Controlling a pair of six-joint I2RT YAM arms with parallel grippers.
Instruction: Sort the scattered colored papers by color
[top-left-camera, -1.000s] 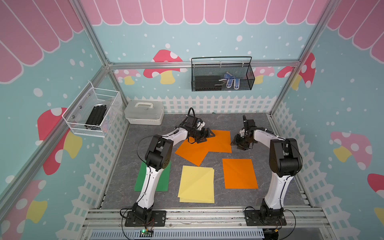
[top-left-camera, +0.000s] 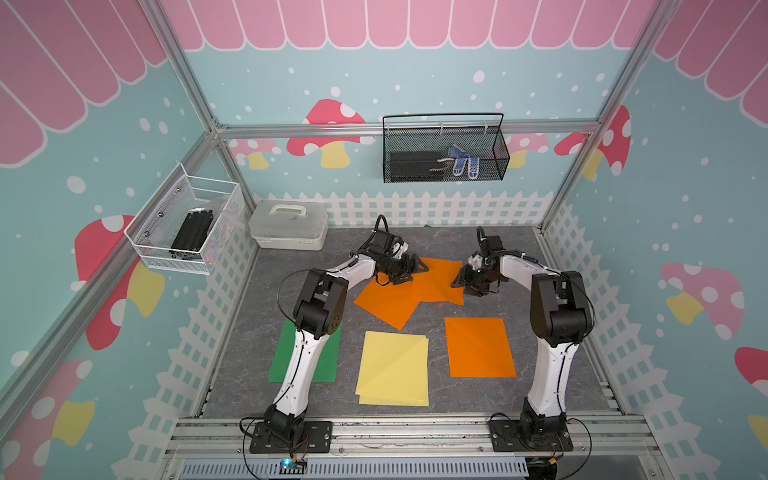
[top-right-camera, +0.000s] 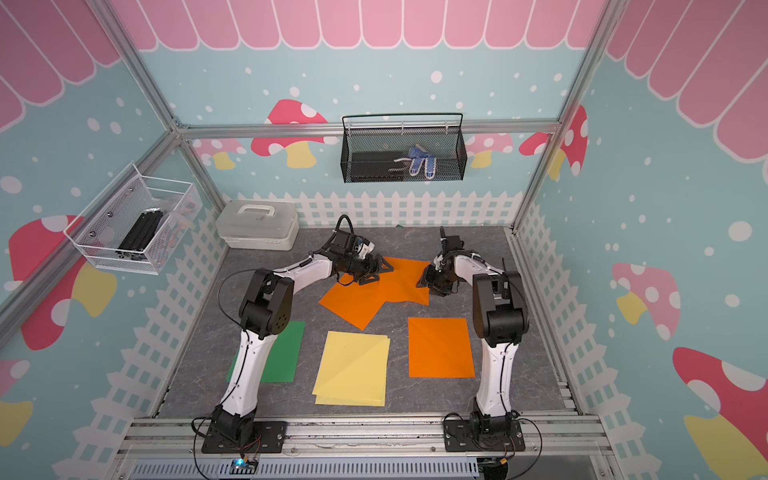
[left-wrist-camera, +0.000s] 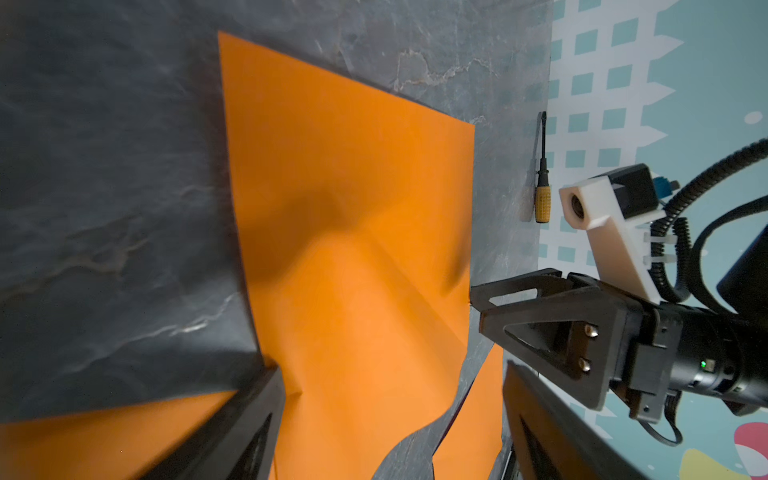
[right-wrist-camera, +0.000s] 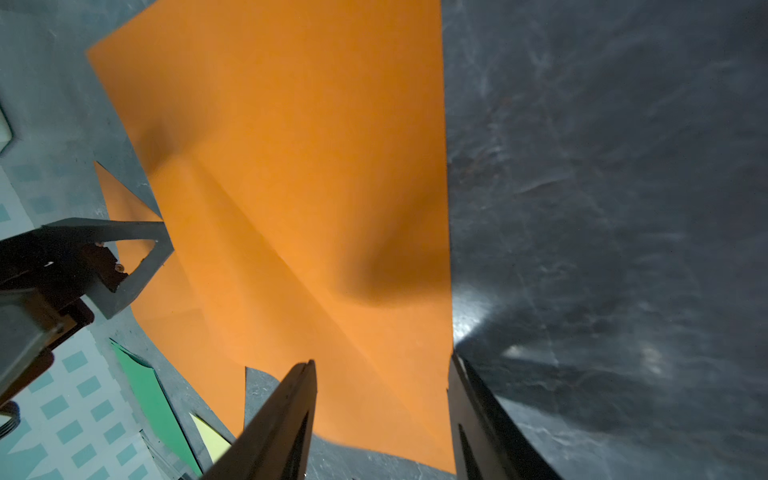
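Observation:
At mid-table lie two overlapping orange papers, one on the right (top-left-camera: 440, 285) and one angled at lower left (top-left-camera: 390, 308). My left gripper stands open over the overlap, with raised, bowed orange paper (left-wrist-camera: 360, 304) between its spread fingers. From the right side, my right gripper reaches the right paper's edge; its fingers are part open, and the sheet's edge lies close to one finger (right-wrist-camera: 472, 400). Whether they touch it, I cannot tell. Nearer the front lie yellow papers (top-left-camera: 392, 368), a separate orange paper (top-left-camera: 480, 348) and green paper (top-left-camera: 324, 360), partly hidden by the left arm.
A lidded box (top-left-camera: 288, 225) stands in the back left corner. A screwdriver (left-wrist-camera: 543, 192) lies by the right fence. Wire baskets hang on the left wall (top-left-camera: 188, 228) and back wall (top-left-camera: 445, 152). Bare table separates the yellow papers from the front orange paper.
My right gripper has moved left to the right paper's edge. The angled orange paper has slid a little to the right.

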